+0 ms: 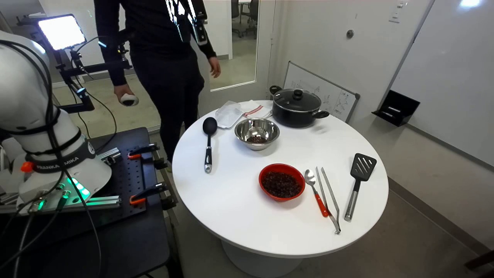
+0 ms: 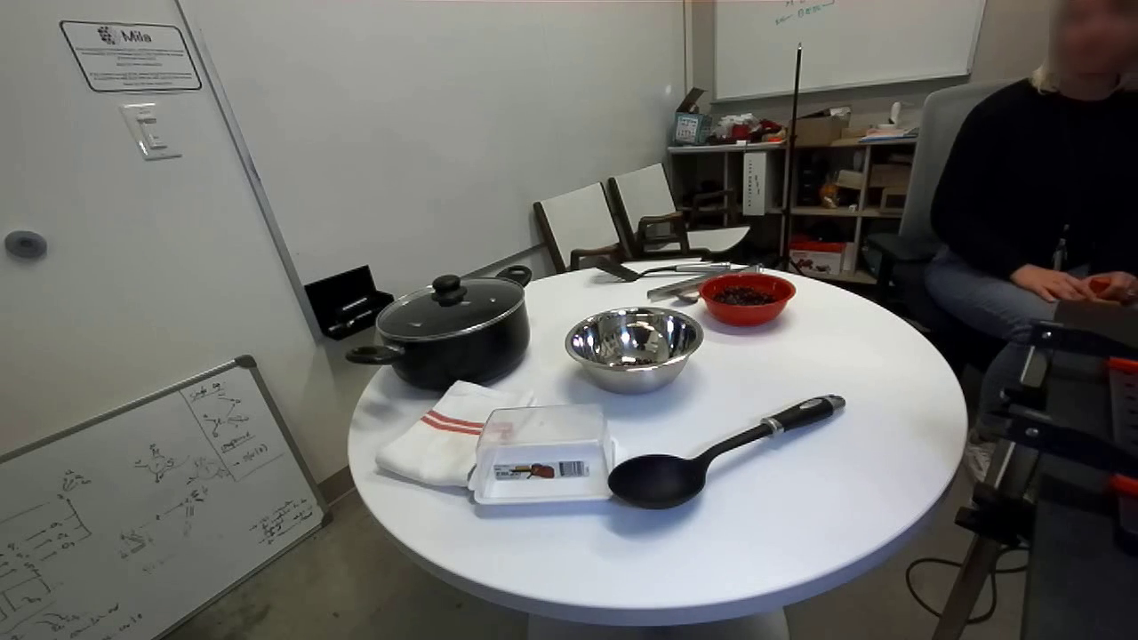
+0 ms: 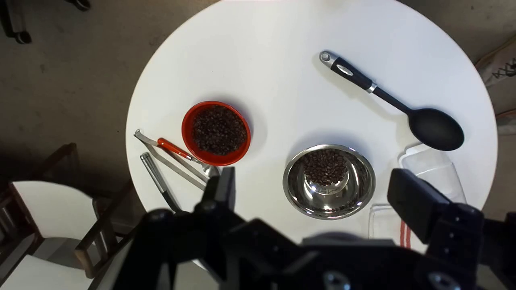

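High above the round table, my gripper is open, its two black fingers wide apart and nothing held. At the top edge of exterior view 1 the same gripper (image 1: 190, 37) shows against a standing person. Below it, a steel bowl (image 3: 360, 193) holds a small heap of dark beans (image 3: 325, 166). The red bowl (image 3: 247, 140) is fuller with similar dark beans. A large black spoon (image 3: 436, 129) lies beside a clear plastic container (image 2: 544, 485). A small red-handled spoon (image 1: 321, 204), metal tongs (image 1: 332, 197) and a slotted spatula (image 1: 363, 167) lie near the red bowl.
A black lidded pot (image 2: 459, 340) stands at the table's edge, with a folded white towel (image 2: 432, 453) beside the container. Bare white tabletop (image 1: 222, 199) lies between the black spoon and the red bowl. One person (image 1: 159, 60) stands behind the table; another (image 2: 1008, 192) sits.
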